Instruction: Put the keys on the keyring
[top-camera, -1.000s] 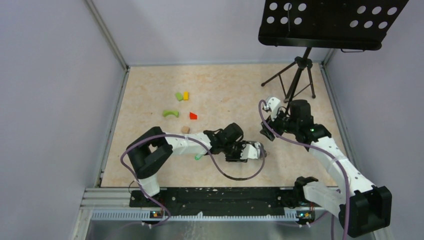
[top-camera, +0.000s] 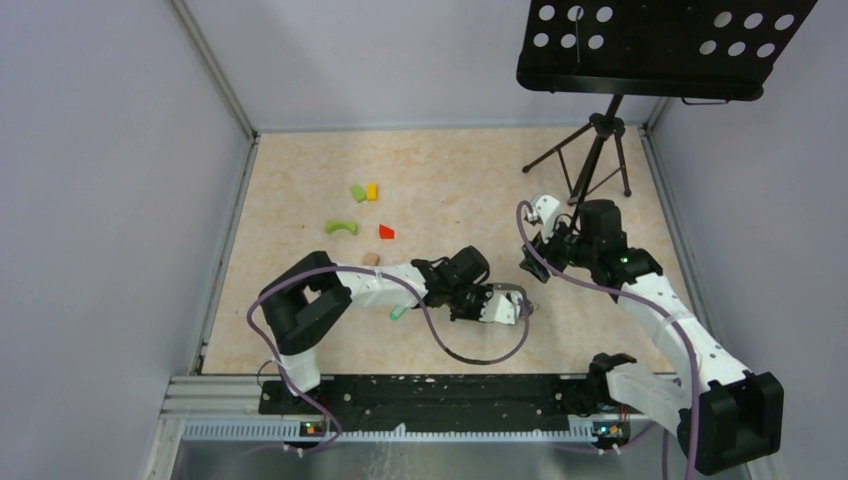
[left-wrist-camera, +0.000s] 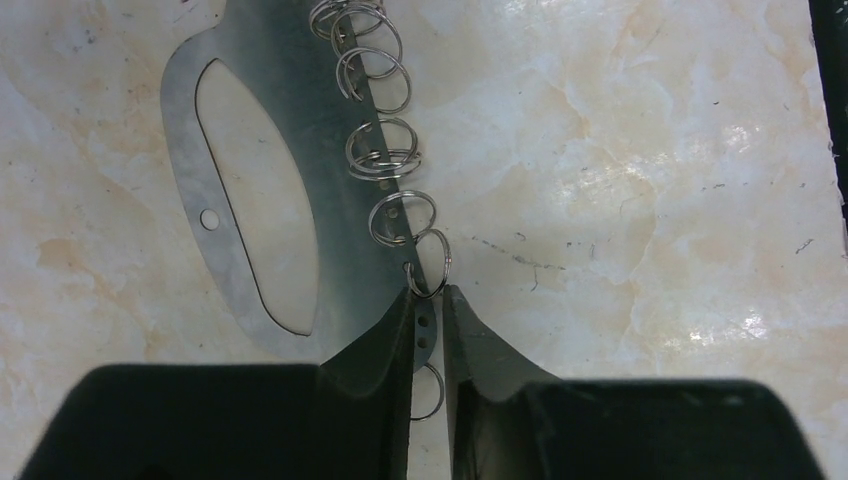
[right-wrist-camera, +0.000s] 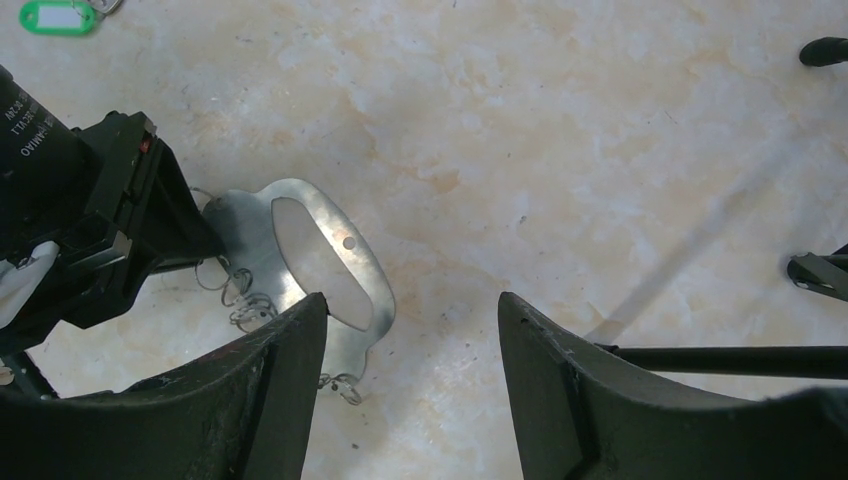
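A grey steel plate (left-wrist-camera: 270, 150) with several wire rings (left-wrist-camera: 395, 135) along one edge lies on the table. My left gripper is over that edge, fingertips slightly apart at a ring near the plate's end; whether it grips the ring I cannot tell. In the right wrist view my right gripper is open and empty, with the plate to its left below. A green key tag (right-wrist-camera: 55, 17) with a metal ring lies at the top left of that view, partly seen.
Small blocks, among them a green arch (top-camera: 341, 227) and a red triangle (top-camera: 387, 232), lie left of centre. A black music stand (top-camera: 640, 50) stands at the back right, its legs on the table beside my right arm. The table's upper middle is clear.
My left gripper has shifted very slightly, showing more of the plate in the top view. My right arm shows no visible change.
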